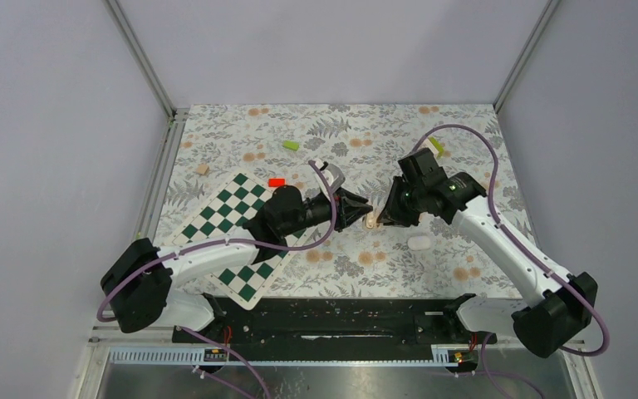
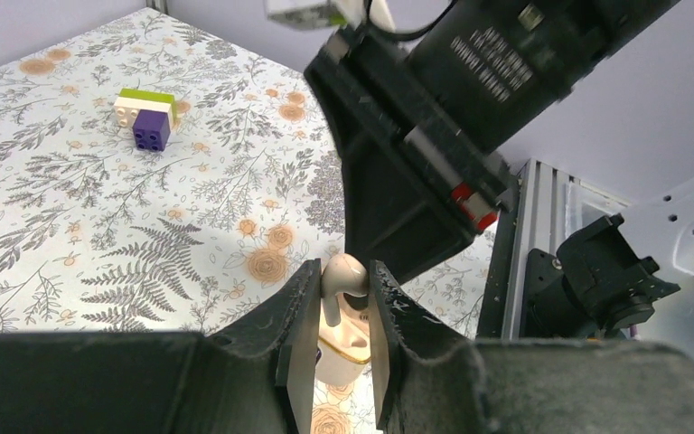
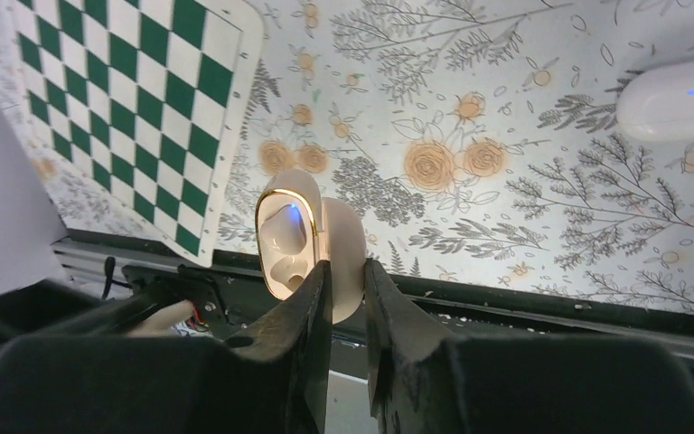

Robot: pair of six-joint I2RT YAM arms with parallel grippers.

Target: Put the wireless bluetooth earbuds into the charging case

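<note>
A white earbud (image 2: 344,278) is pinched in my left gripper, its stem hanging down. Just behind and below it in the left wrist view is the open charging case (image 2: 338,357). My right gripper is shut on that case (image 3: 294,240), whose gold-rimmed cavities and a small blue light show in the right wrist view. In the top view the two grippers face each other at the middle, close together. Whether either cavity holds an earbud is unclear.
A checkered board (image 1: 241,199) lies left. A white oblong object (image 1: 419,242) lies right of the case. Small blocks (image 2: 149,128) sit toward the back. The front edge of the table has a dark rail (image 1: 324,316).
</note>
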